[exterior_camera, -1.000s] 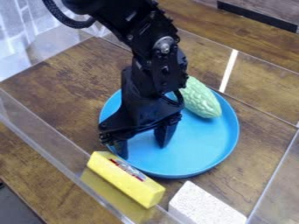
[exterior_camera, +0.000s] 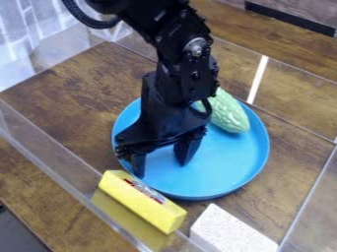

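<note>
My black gripper hangs low over the blue plate, its fingers reaching down toward the plate's left part. Nothing is between the fingertips. A pale green vegetable-like object lies at the plate's back right, partly behind the arm.
A yellow block sits just in front of the plate, and a white speckled block lies at the front right. Clear plastic walls run along the left and right. Bare wooden surface shows at the left and back.
The arm has shifted very slightly, with the upper part and wrist a little changed in posture. The plate and objects look unmoved.
</note>
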